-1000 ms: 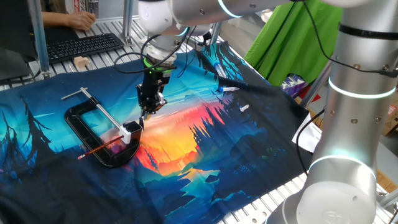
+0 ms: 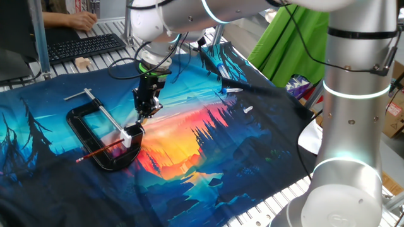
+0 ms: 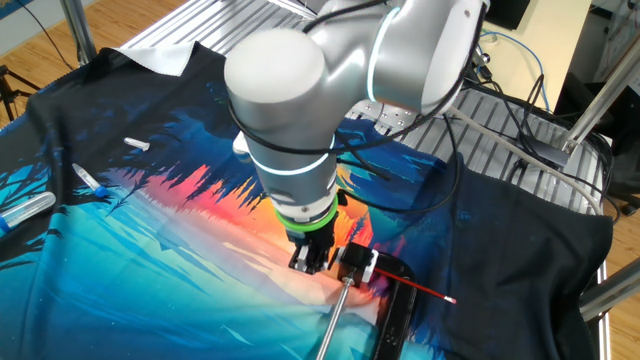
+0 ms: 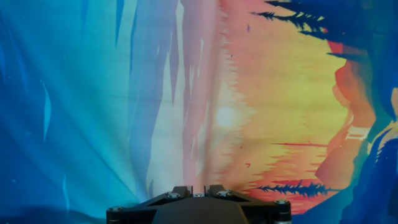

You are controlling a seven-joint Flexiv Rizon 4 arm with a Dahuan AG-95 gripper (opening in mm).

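Note:
In the wrist view my gripper shows at the bottom edge, its fingers close together with only a narrow gap. Whether anything thin lies in that gap is too small to tell. A black C-clamp with a silver screw lies on the printed cloth. At the clamp's end sit a black block and a white piece, from which a red pencil sticks out. Exterior view 1 has my gripper just above that block; exterior view 2 has it beside the block. Contact cannot be made out.
Clear plastic tubes and a small white piece lie on the cloth, away from the clamp. A keyboard and a person's hand are beyond the cloth. Much of the cloth is bare, with some folds.
My arm and gripper have shifted a little to the left in exterior view 1. The pencil's outer end has also edged slightly left. The clamp's frame looks nearly unmoved.

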